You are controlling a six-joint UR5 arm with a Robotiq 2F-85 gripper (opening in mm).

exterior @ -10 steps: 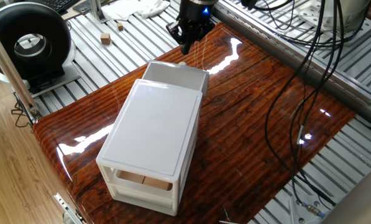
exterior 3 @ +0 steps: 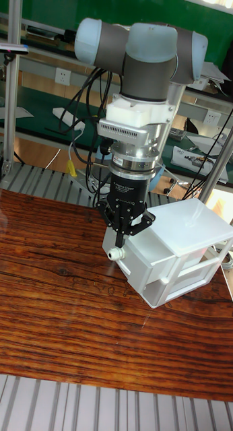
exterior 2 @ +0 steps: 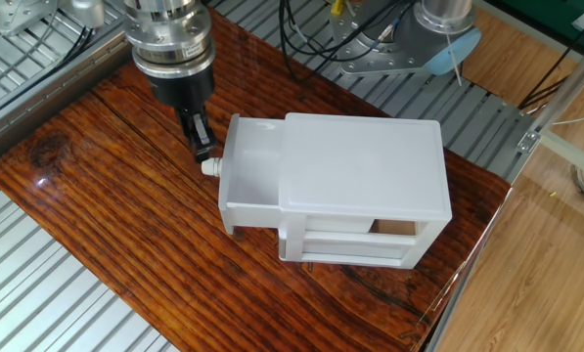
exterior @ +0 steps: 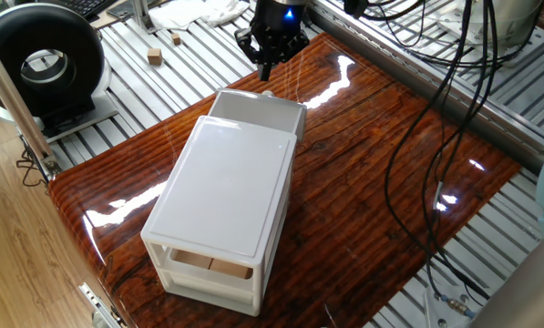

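A white drawer cabinet (exterior: 221, 187) stands on the glossy brown wooden board, its upper drawer (exterior 2: 252, 161) pulled partly out. The part of that drawer that shows inside looks empty. On the drawer's front sticks out a small white knob (exterior 2: 210, 167). Close to this knob (exterior 3: 116, 254) is my black gripper (exterior 3: 120, 243), pointing down with its fingers together. In exterior view 1 the tip of the gripper (exterior: 265, 75) appears just beyond the knob (exterior: 268, 94), with a small gap in the picture. Nothing shows between the fingers; whether they touch the knob is unclear.
Brown blocks show through the cabinet's open end (exterior: 212, 265). Two small wooden cubes, one of them larger (exterior: 154, 56), lie on the slatted metal table. Black cables (exterior: 436, 164) hang over the board's right side. Bare wood (exterior 2: 115, 186) surrounds the cabinet.
Over the last second my gripper has shifted slightly left in exterior view 1. Cabinet and drawer have not moved.
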